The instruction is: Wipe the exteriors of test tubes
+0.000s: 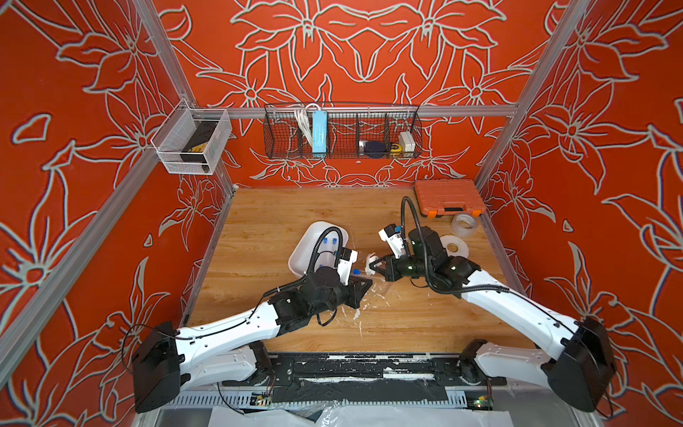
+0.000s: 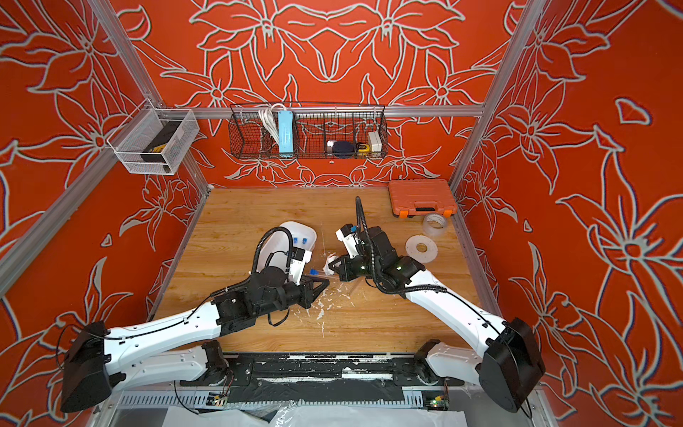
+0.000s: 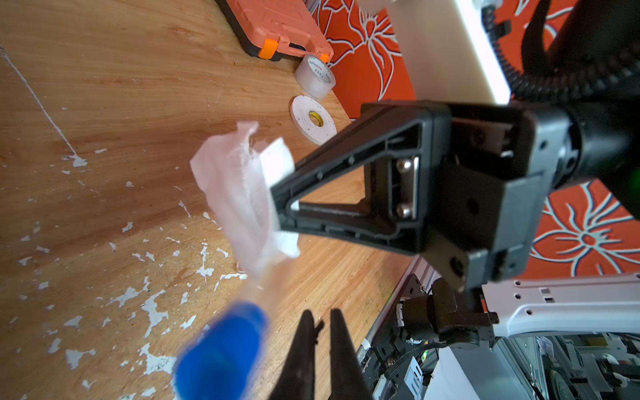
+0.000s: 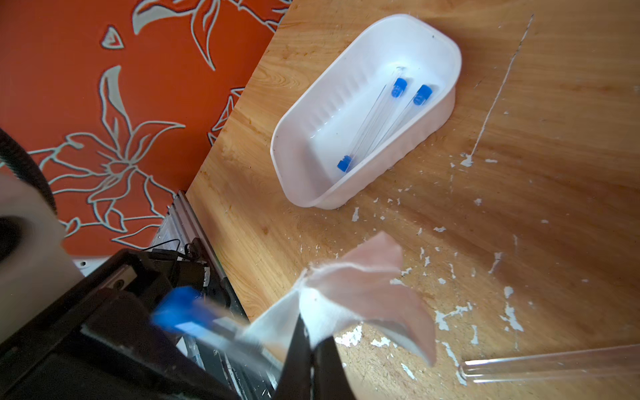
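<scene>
My right gripper [image 2: 337,267] is shut on the crumpled white tissue [image 4: 353,286]. From the tissue [image 3: 240,193] a clear tube, blurred, reaches toward the left arm, ending in a blue cap [image 3: 223,353]. That cap lies left of my left gripper, whose fingers [image 3: 303,363] have a narrow gap and no tube between them; whether they count as shut is unclear. The right wrist view also has the rounded end of a clear tube [image 4: 553,365] at lower right; the rest is out of frame. The white tray [image 4: 293,176] holds several blue-capped tubes.
The two grippers are close together just right of the tray. White flakes [image 4: 510,316] mark the table there. An orange case [image 1: 448,197], a clear tape roll [image 1: 464,224] and a white ring [image 1: 454,247] occupy the right back. The table's left side is open.
</scene>
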